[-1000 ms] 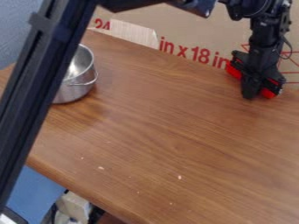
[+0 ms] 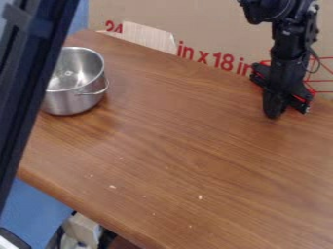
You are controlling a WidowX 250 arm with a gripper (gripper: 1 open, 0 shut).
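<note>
My black gripper (image 2: pixel 274 105) is low at the back right of the wooden table, beside the cardboard backdrop. A red object (image 2: pixel 301 100) shows behind it, mostly hidden by the gripper, so I cannot tell its shape or whether the fingers touch it. The finger gap is hidden in this view; the gripper looks shut. A steel pot (image 2: pixel 73 91) with a wire handle stands at the back left of the table.
The middle and front of the wooden table (image 2: pixel 182 175) are clear apart from small specks. The cardboard (image 2: pixel 202 29) borders the back. A dark vertical frame (image 2: pixel 19 88) crosses the left side of the view.
The gripper has shifted slightly left and toward the front, and the arm sits a little differently. The dark frame at the left appears shifted leftward.
</note>
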